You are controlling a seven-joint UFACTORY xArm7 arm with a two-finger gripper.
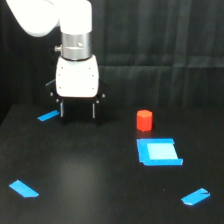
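My white gripper (78,110) hangs above the dark table at the back left, its two dark fingers apart with nothing visible between them. To its right, a red block (144,120) stands upright, just behind a pale square (161,151) edged with blue tape.
Blue tape strips lie at the back left (48,114), front left (24,188) and front right (196,197). The rest of the black tabletop (100,180) is clear. A dark curtain hangs behind.
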